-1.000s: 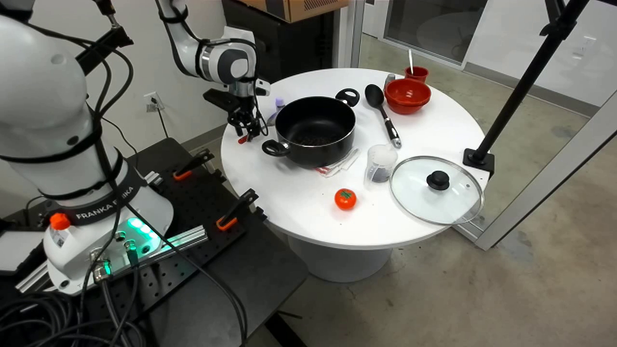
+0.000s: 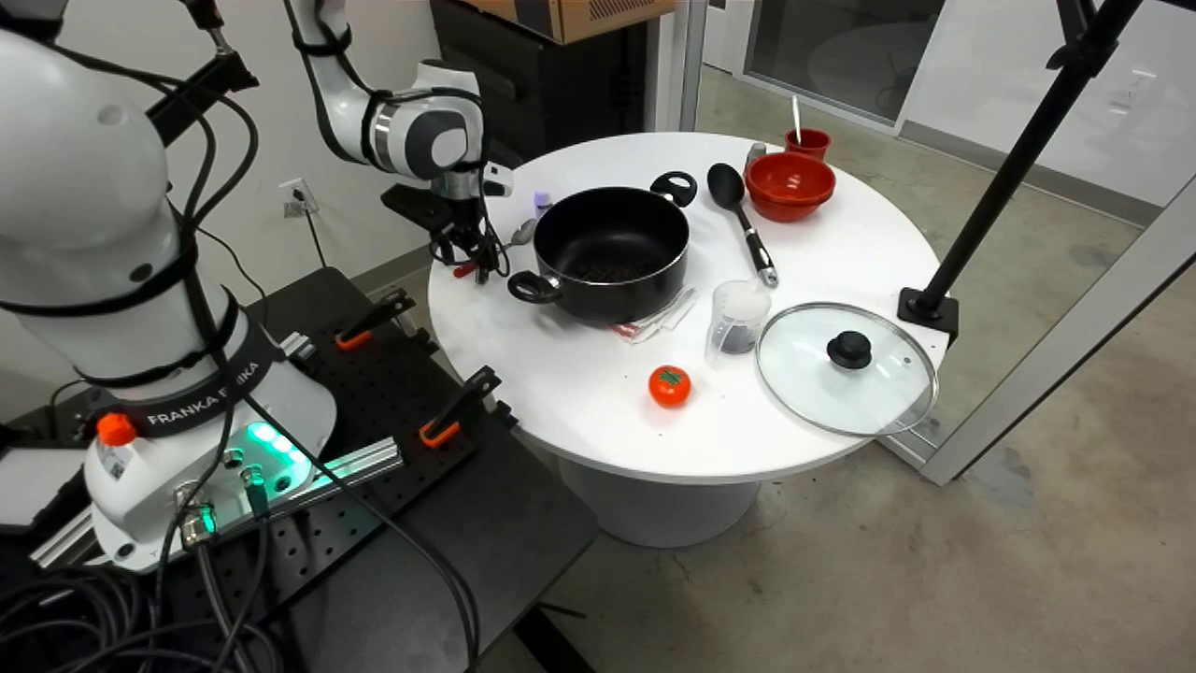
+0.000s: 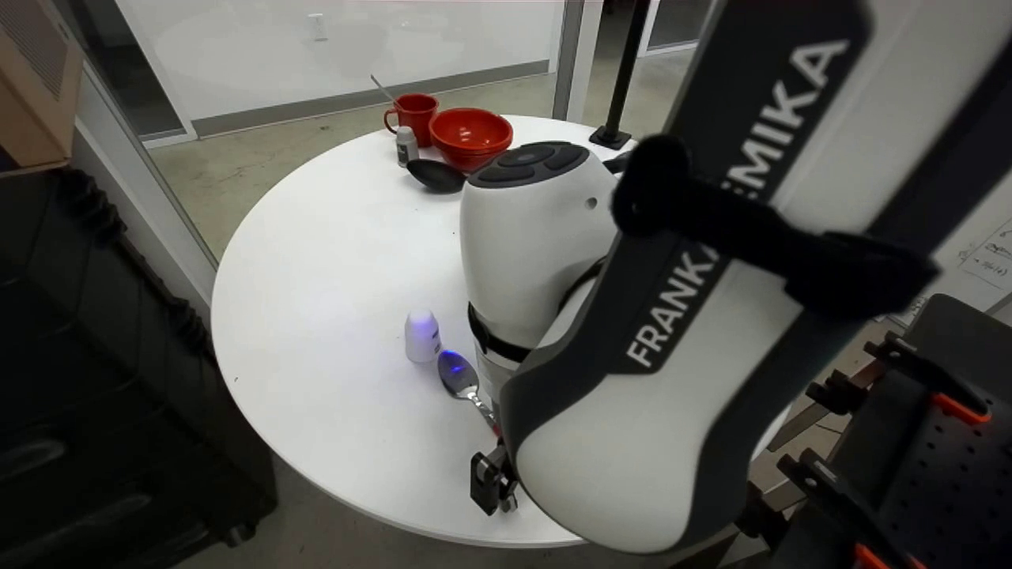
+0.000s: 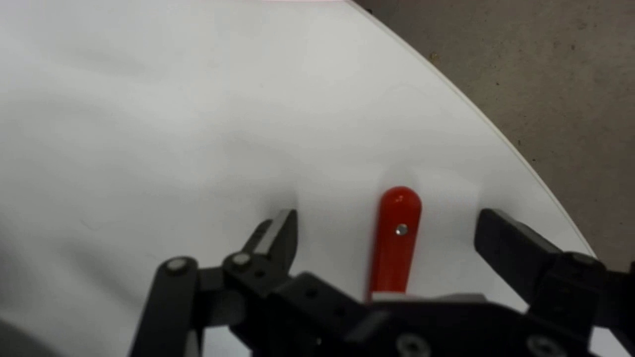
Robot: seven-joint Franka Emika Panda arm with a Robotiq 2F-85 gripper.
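A metal spoon with a red handle lies on the white table near its edge. My gripper is open over that handle, one finger to its left and the other finger to its right, touching neither. In the wrist view the rest of the spoon is hidden behind the gripper's body. From exterior view 1 the gripper appears low at the table's left side, with the spoon's bowl showing beside it.
Close to the spoon's bowl stands a small white shaker. A black pot is right of the gripper in exterior view 1. Farther off are a tomato, a glass lid, a black ladle and red bowls.
My arm and gripper have shifted a little to the left in exterior view 1. More of the spoon's bowl shows there now, while the pot and other things stay put.
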